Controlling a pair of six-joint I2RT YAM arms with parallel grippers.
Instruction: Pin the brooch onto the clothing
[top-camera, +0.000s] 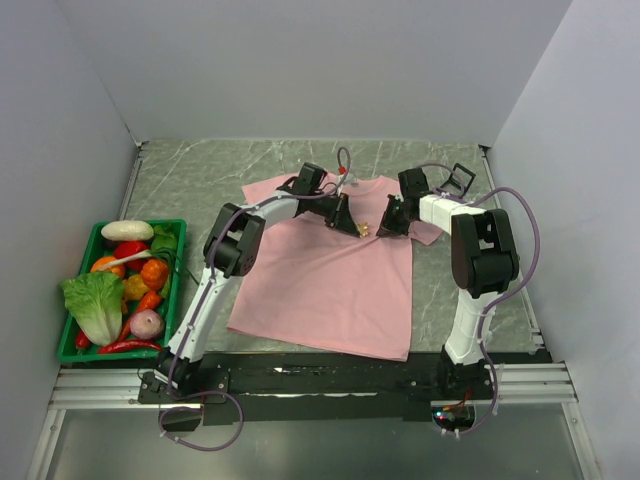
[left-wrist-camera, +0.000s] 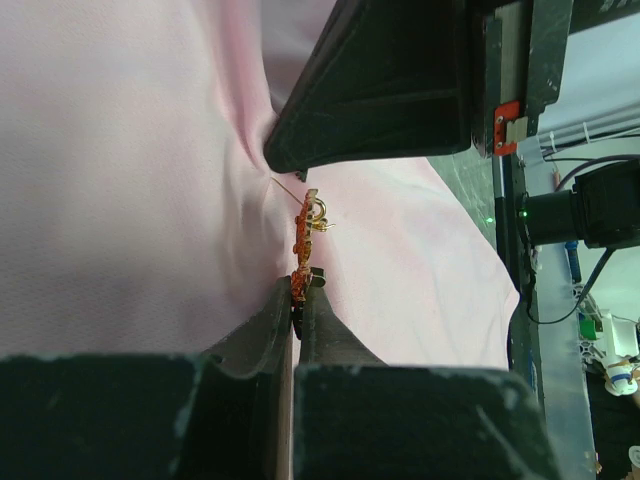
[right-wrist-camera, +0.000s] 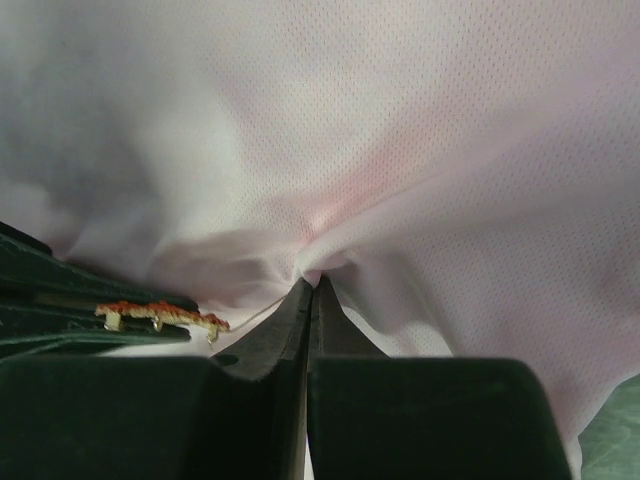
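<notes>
The pink shirt lies spread on the table. Over its upper part, my left gripper is shut on a gold and orange brooch, held edge-on at the fingertips. A thin pin reaches out from the brooch to the cloth fold beside the right fingertips; whether it is through the fabric I cannot tell. My right gripper is shut on a small raised fold of the shirt. In the right wrist view the brooch sits just left of that fold, clear of the right fingers.
On the table's left stands a green basket full of vegetables. An open dark box lies at the back right, past the right forearm. Both grippers are close together above the shirt; its lower half is clear.
</notes>
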